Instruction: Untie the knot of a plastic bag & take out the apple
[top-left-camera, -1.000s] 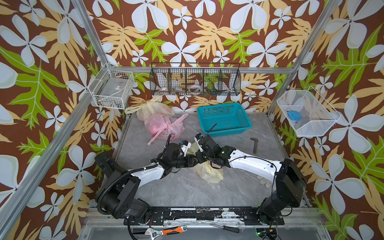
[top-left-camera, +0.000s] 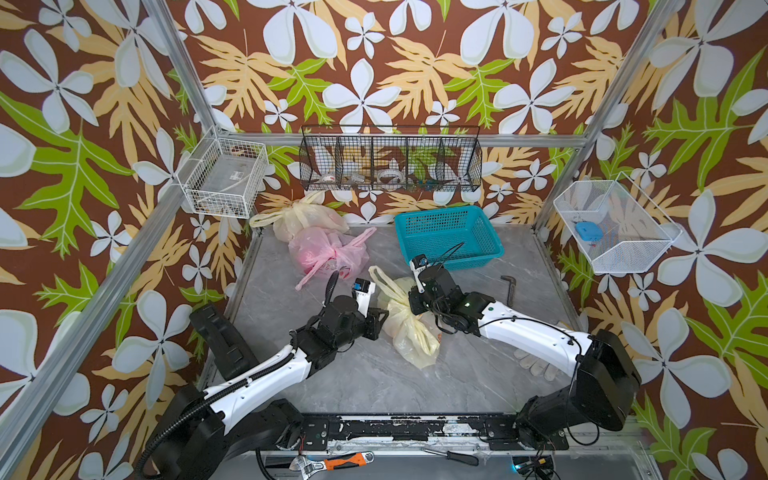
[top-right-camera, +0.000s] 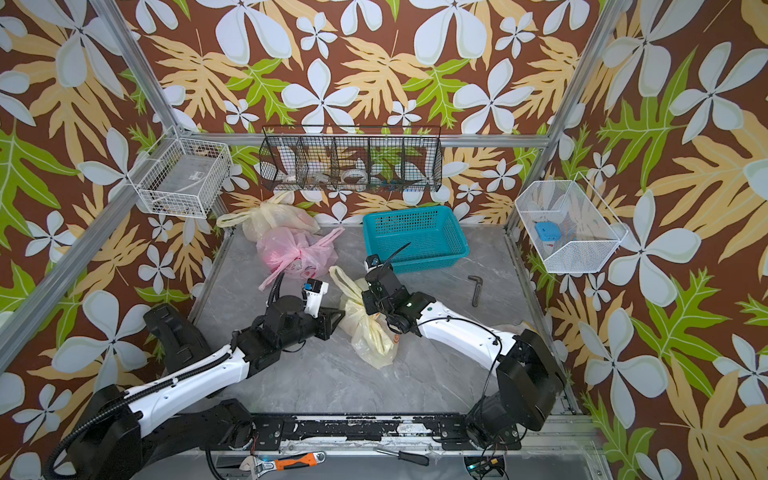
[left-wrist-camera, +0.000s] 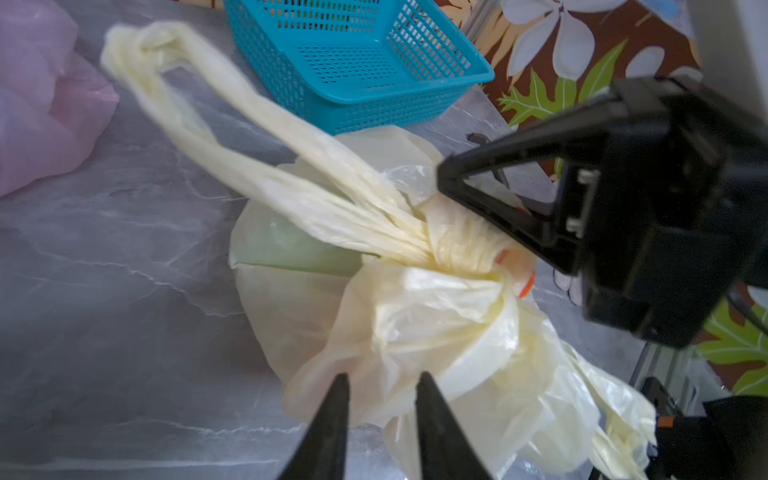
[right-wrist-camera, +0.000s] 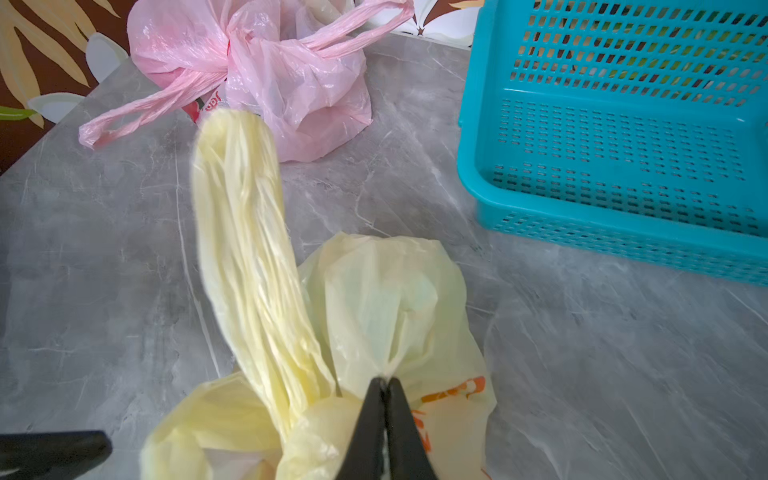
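Observation:
A pale yellow plastic bag (top-left-camera: 416, 340) lies mid-table, its twisted handle loop (left-wrist-camera: 264, 184) sticking out. The plastic is bunched where the loop meets the body; whether a knot holds there is unclear. The apple cannot be made out inside the bag. My left gripper is at the bag's left side, its fingers apart and nothing between them. On the other side, my right gripper is shut at the bag, with folds of thin plastic running into its fingertips.
Behind stands a teal basket (top-left-camera: 448, 236). At the back left are a pink bag (top-left-camera: 328, 252) and another yellow bag (top-left-camera: 300, 216). A hooked tool (top-left-camera: 509, 289) and gloves (top-left-camera: 536, 364) lie to the right. Front-left table is clear.
My left gripper has drawn back leftward from the bag. The right gripper has shifted a little to the right and back, leaving more of the bag exposed between the two.

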